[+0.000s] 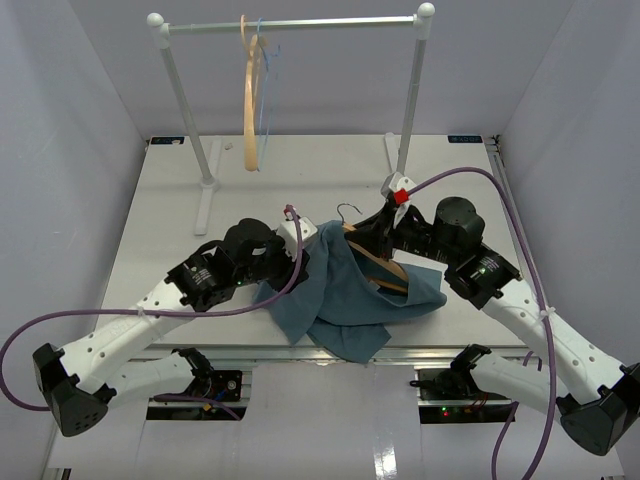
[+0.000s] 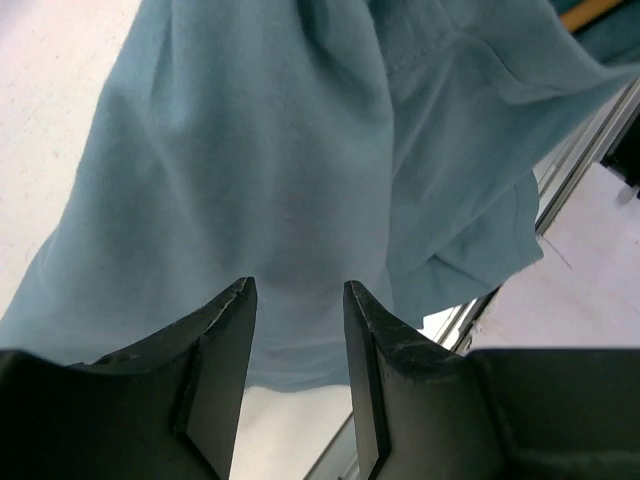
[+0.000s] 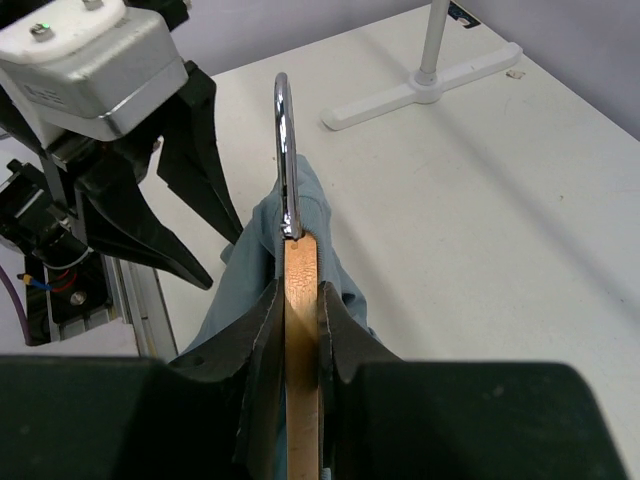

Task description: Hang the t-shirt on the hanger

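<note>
A teal t-shirt [image 1: 350, 310] lies bunched on the white table with a wooden hanger [image 1: 375, 260] partly inside it, its metal hook upright. My right gripper is shut on the hanger just below the hook [image 3: 287, 160]. My left gripper points down over the shirt's left part, its fingers apart with nothing visible between them. In the right wrist view the left gripper's open fingers show beside the cloth at the left.
A white rack [image 1: 300, 23] stands at the back, holding a wooden hanger [image 1: 251, 120] and blue hangers [image 1: 263, 120]. The table [image 1: 160, 230] is clear at the back left.
</note>
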